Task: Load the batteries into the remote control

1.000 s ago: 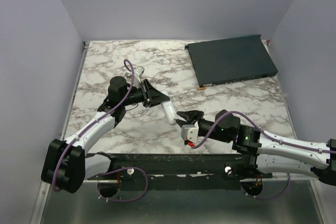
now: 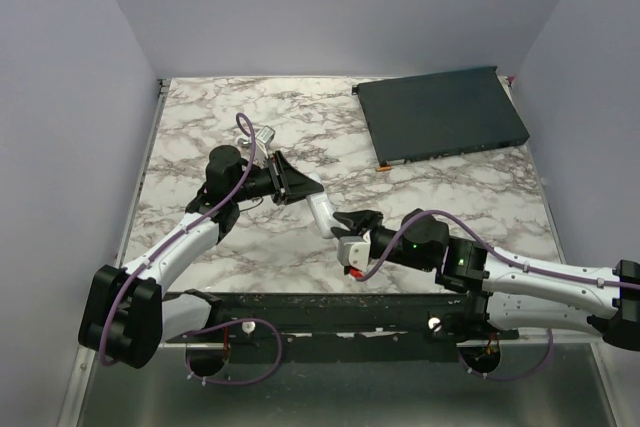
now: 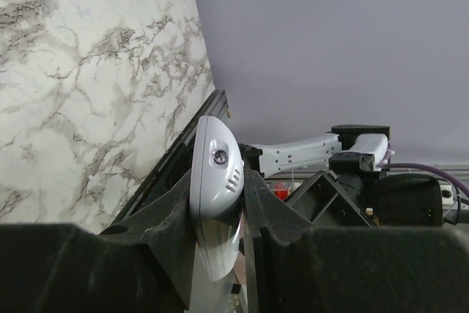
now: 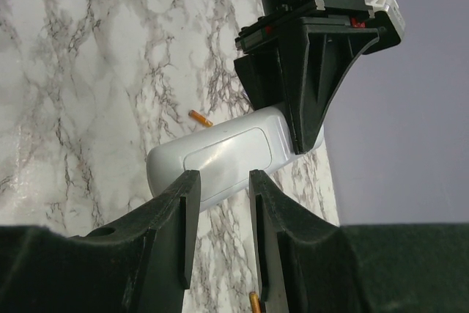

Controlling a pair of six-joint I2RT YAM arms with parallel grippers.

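In the top view a white remote [image 2: 322, 215] is held tilted above the table, with my left gripper [image 2: 312, 189] shut on its far end. In the left wrist view the rounded remote end [image 3: 218, 144] rises between the fingers. My right gripper [image 2: 344, 224] is by the near end. In the right wrist view an outlined panel [image 4: 229, 155] on the remote's face looks closed. The right fingers [image 4: 192, 203] stand apart in front of the remote's edge; whether they touch it is unclear. One orange battery [image 2: 384, 168] lies at the black box's edge; another orange stick [image 4: 200, 118] shows beyond the remote.
A large black box or panel [image 2: 440, 115] covers the back right of the marble table. Free tabletop [image 2: 470, 187] spreads right of the remote, and bare marble [image 2: 200, 117] lies at the back left. A dark rail [image 2: 300, 307] bounds the front edge.
My right gripper has shifted slightly left and its wrist has moved a little. The left arm and the remote look unchanged.
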